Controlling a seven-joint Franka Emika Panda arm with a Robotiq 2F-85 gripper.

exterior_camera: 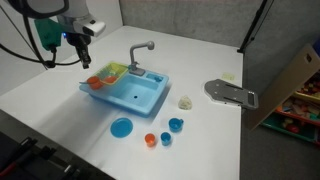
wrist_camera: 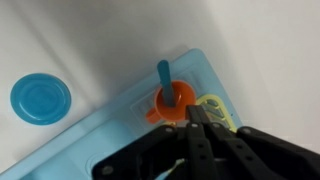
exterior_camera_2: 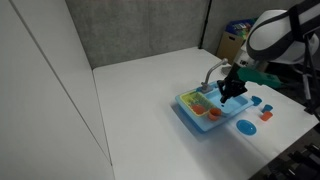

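Note:
Raised above the left end of the light blue toy sink (exterior_camera: 150, 99), my gripper (exterior_camera: 86, 61) is shut, pointing down. In the wrist view its dark fingertips are close together, and I cannot see anything between them. An orange cup (wrist_camera: 177, 98) lies just beyond them, inside the sink's end section. From that cup sticks a blue handle (wrist_camera: 165, 82); its lower end is hidden. A yellow-green rack (exterior_camera: 117, 71) is beside the orange pieces in the sink. On the table in front lies a blue plate (exterior_camera: 121, 127).
An orange cup (exterior_camera: 150, 140), a blue cup (exterior_camera: 166, 138) and another blue cup (exterior_camera: 176, 125) stand at the front right. The faucet (exterior_camera: 139, 57) rises behind the sink. A grey tray (exterior_camera: 231, 94) lies farther right; the left table area is clear.

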